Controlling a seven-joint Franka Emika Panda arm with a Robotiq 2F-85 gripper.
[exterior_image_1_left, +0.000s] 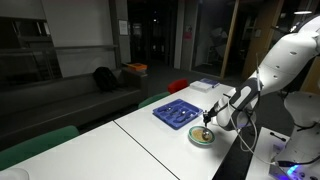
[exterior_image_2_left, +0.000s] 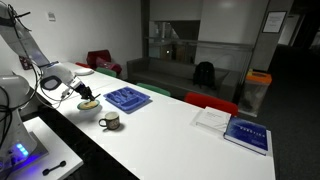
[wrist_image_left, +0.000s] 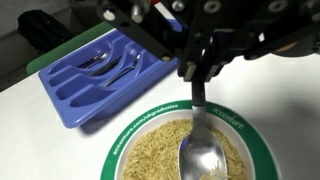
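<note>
In the wrist view a metal spoon (wrist_image_left: 201, 154) hangs bowl-down from my gripper, which is shut on its handle. Below it is a plate with a green printed rim (wrist_image_left: 119, 149) and a white inner ring, filled with a yellowish-brown grainy food (wrist_image_left: 156, 151). The spoon's bowl is over the food; a pale lump shows at its lower edge, and I cannot tell whether that lies in the spoon. From the side, my gripper (exterior_image_1_left: 207, 118) stands just above the plate (exterior_image_1_left: 193, 139).
A blue cutlery tray (wrist_image_left: 75, 83) with metal utensils in it lies beside the plate. A mug (exterior_image_2_left: 110, 120) and a blue book (exterior_image_2_left: 247, 134) are also on the white table (exterior_image_2_left: 160, 150), which is largely clear in front.
</note>
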